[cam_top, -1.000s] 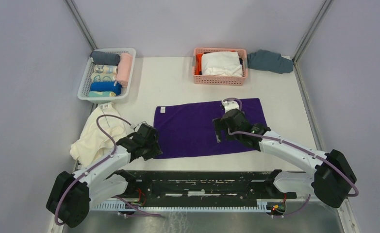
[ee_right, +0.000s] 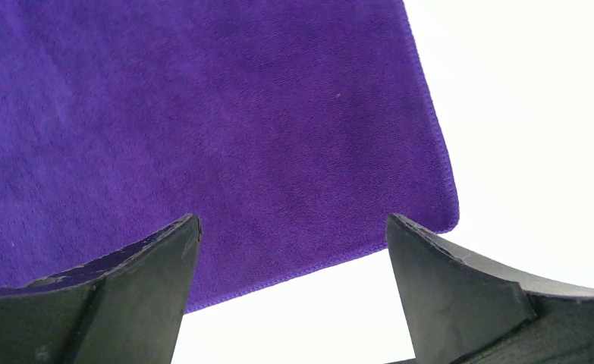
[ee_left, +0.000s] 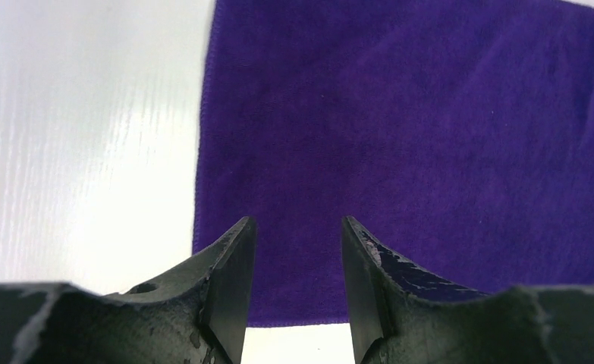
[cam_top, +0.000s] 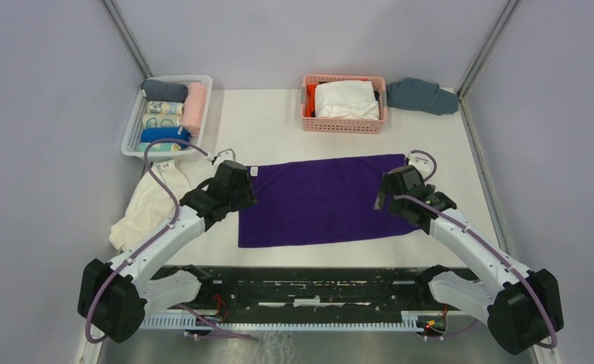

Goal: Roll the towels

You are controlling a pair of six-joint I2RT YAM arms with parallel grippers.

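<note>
A purple towel point(cam_top: 316, 205) lies spread flat across the middle of the table, a white label at its top-left corner. My left gripper is above the towel's left part, fingers parted with the towel and a strip of table past its near edge seen below between them; its left edge shows in the left wrist view. My right gripper stands open over the towel's right end, where an edge and a rounded corner point(ee_right: 438, 212) show between and beyond the fingers.
A white basket of rolled towels point(cam_top: 133, 129) is at back left, a cream cloth point(cam_top: 148, 208) below it. A pink basket with folded cloths point(cam_top: 343, 127) and a grey-green cloth point(cam_top: 422, 96) stand at the back right.
My left arm has moved toward the back over the towel's left side. My right arm has swung rightward to the towel's right end. The towel appears unmoved.
</note>
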